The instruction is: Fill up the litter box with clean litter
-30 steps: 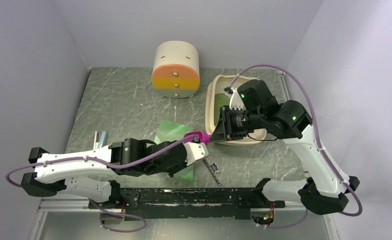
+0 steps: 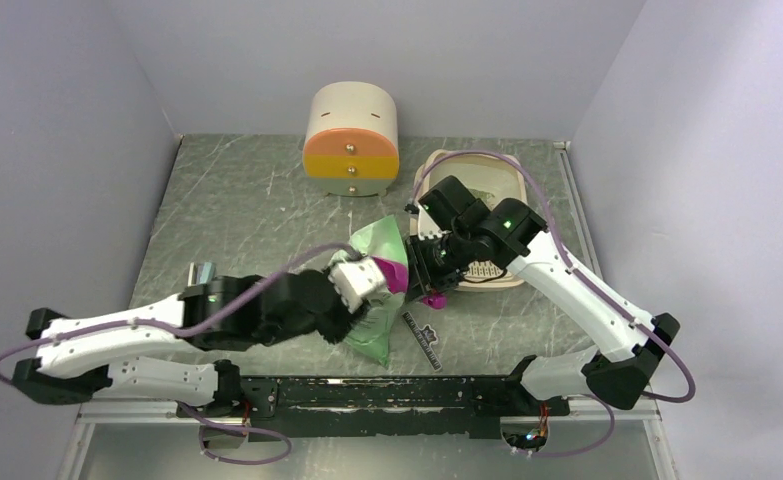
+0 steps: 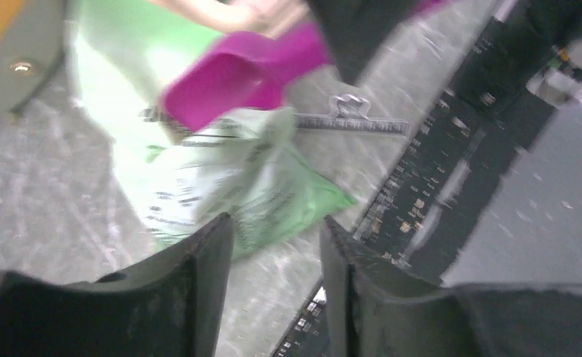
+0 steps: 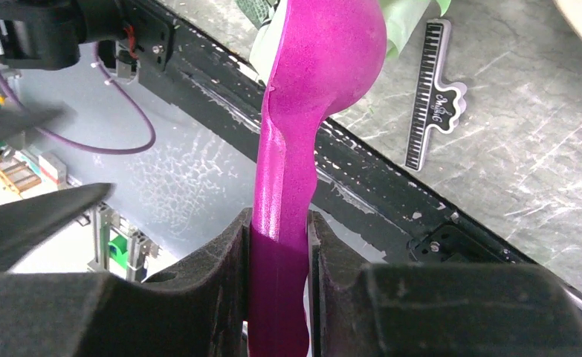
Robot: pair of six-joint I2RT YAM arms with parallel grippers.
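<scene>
A pale green litter bag (image 2: 377, 335) stands crumpled at the front middle of the table, below the magenta scoop (image 4: 317, 67), whose head is at the bag. My right gripper grips the scoop's handle, which runs between its fingers. My left gripper is over the bag's lower part with its fingers apart and nothing seen between them; its view is blurred. The cream litter box (image 2: 504, 175) stands at the back right, partly hidden by the right arm, with some green material inside.
A small drawer cabinet (image 2: 350, 150) stands at the back middle. A flat ruler-like strip (image 2: 422, 340) lies by the front edge, right of the bag. The back left of the table is clear.
My right gripper has moved left and towards the bag with the scoop. The left arm has risen and shifted, now blurred, and more of the bag shows upright around the scoop.
</scene>
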